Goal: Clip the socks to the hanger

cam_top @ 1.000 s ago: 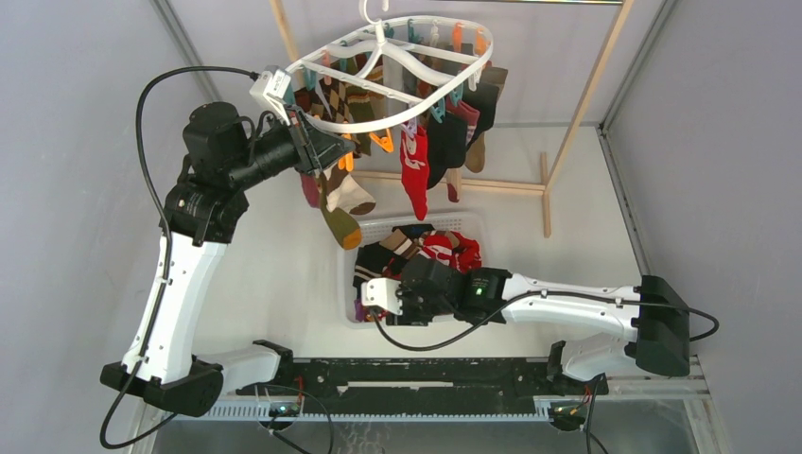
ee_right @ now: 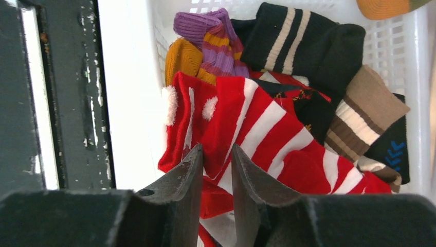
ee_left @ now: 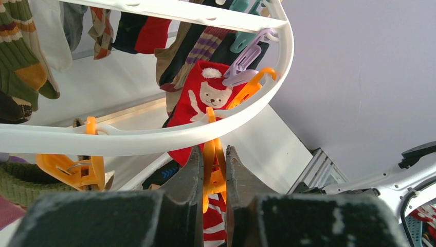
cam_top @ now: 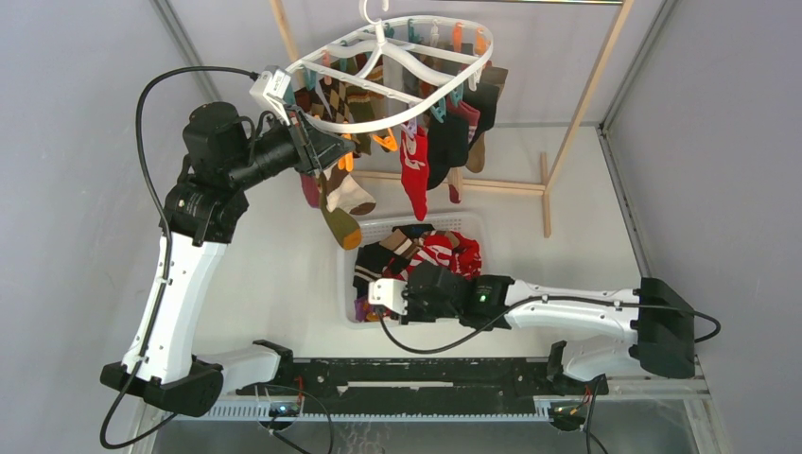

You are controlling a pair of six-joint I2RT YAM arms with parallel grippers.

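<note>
The white hanger (cam_top: 378, 123) carries many socks on coloured clips, including a red bear sock (ee_left: 213, 95). My left gripper is shut on an orange clip (ee_left: 216, 180) at the hanger's front rim. Below, my right gripper is over the basket (cam_top: 478, 236), its fingertips a small way apart at a red and white striped sock (ee_right: 288, 144); whether fabric lies between them is unclear.
Other socks (ee_right: 303, 41) fill the basket. A wooden stand (cam_top: 591, 80) frames the hanger, and grey walls bound both sides.
My right arm has shifted slightly in the top view, uncovering more red and white sock in the basket. The left arm is still.
</note>
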